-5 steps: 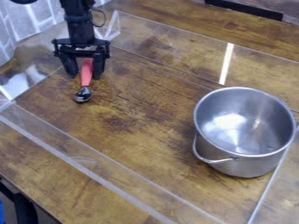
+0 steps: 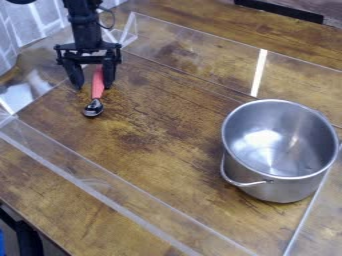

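Note:
A spoon with a red handle (image 2: 99,86) and a dark metal head (image 2: 94,109) lies on the wooden table at the upper left, its head toward the front. My black gripper (image 2: 91,78) is low over the far end of the red handle, its fingers around or just beside it; whether they are open or shut on it I cannot tell.
A large steel pot (image 2: 277,148) stands at the right. Clear plastic edging runs along the left and right sides of the wooden table (image 2: 160,170). The middle and front of the table are free.
My gripper has shifted very slightly to the left and down over the handle. The spoon and pot look still.

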